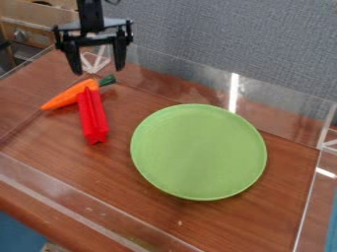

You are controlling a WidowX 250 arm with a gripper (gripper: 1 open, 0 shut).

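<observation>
My black gripper [89,54] is raised at the upper left with its fingers open and nothing between them, above and behind a red elongated block [94,116] that lies lengthwise on the wooden table. An orange carrot [69,94] with a green top lies diagonally just behind and left of the red block. A large round green plate [198,151] lies on the right half of the table.
The wooden table [105,177] has clear borders along its edges and a grey wall [237,49] behind it. Bare table lies in front of the red block and at the far left.
</observation>
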